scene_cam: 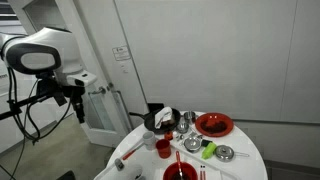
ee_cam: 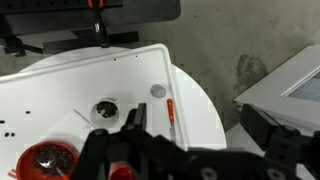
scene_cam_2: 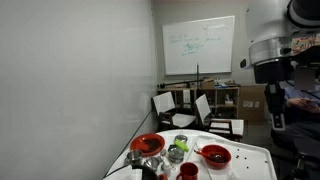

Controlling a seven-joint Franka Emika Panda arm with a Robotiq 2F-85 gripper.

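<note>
In the wrist view, my gripper is open, its two dark fingers set wide apart with nothing held between them. It hangs high at the left in exterior view 1, clear of the round white table. A red bowl (scene_cam: 180, 171) with a utensil in it lies near the table's front edge. Close by are a red mug (scene_cam: 163, 148), a red plate (scene_cam: 213, 125) and a green item (scene_cam: 208, 150). Seen from above, a red-handled tool (ee_cam: 171, 112), a round metal piece (ee_cam: 158, 91) and a small metal cup (ee_cam: 104, 110) rest on a white tray (ee_cam: 70, 80).
Several metal pots, including a lidded one (scene_cam: 225, 153), crowd the middle of the table. A white cup (scene_cam: 149, 139) stands farther left. Grey floor (ee_cam: 230, 50) is bare beyond the table edge. Chairs and a whiteboard (scene_cam_2: 195, 45) are in the background.
</note>
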